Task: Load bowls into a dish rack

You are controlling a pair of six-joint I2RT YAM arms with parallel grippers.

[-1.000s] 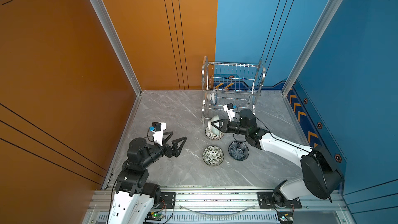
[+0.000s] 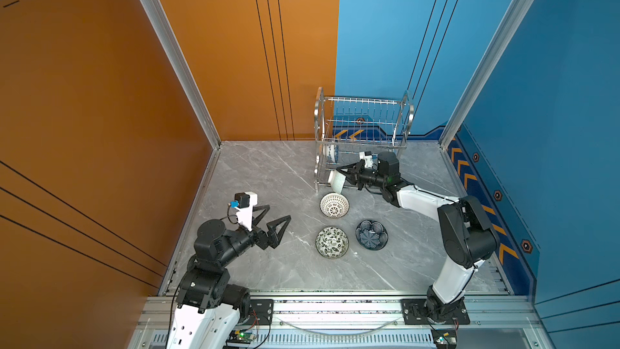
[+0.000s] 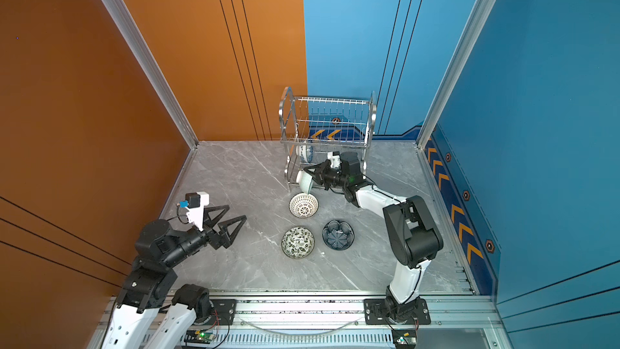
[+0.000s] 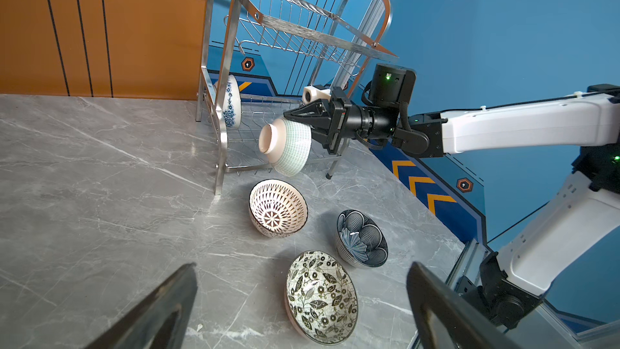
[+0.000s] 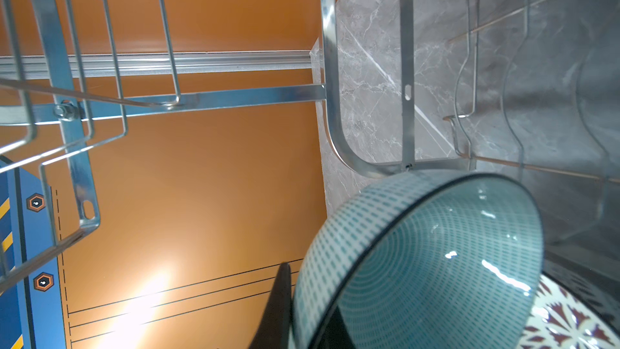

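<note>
My right gripper is shut on the rim of a pale green bowl, which is tilted on its side in front of the dish rack's lower tier. The steel dish rack has two tiers. In its lower tier, at the left end, a blue-and-white bowl stands on edge. Three bowls rest on the table: a cream patterned one, a leaf-patterned one and a dark blue one. Well left of them, my left gripper hangs open and empty.
Bare grey table stretches to the left of the rack and bowls. A rack upright stands close to the left of the held bowl. The upper tier overhangs the lower one and looks empty.
My right arm has carried the green bowl away from the table's front, toward the rack, and the bowl's tilt has changed. The left arm and the table bowls look unmoved.
</note>
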